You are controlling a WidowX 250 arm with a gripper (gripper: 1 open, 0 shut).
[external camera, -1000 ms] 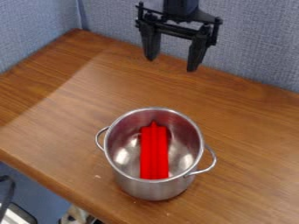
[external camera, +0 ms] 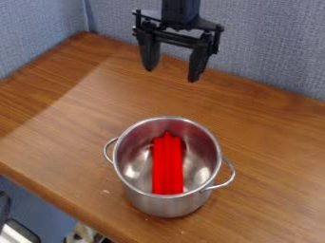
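Note:
A steel pot with two side handles stands on the wooden table toward the front. Inside it lies a long red object, running front to back. My black gripper hangs high at the back of the scene, well above and behind the pot, its two fingers spread wide with nothing between them.
The wooden table is bare around the pot, to the left, right and back. A grey textured wall closes off the back. Some dark and pale items sit at the lower-left edge, partly out of view.
My gripper has moved a little to the left. The pot and the red object are unchanged.

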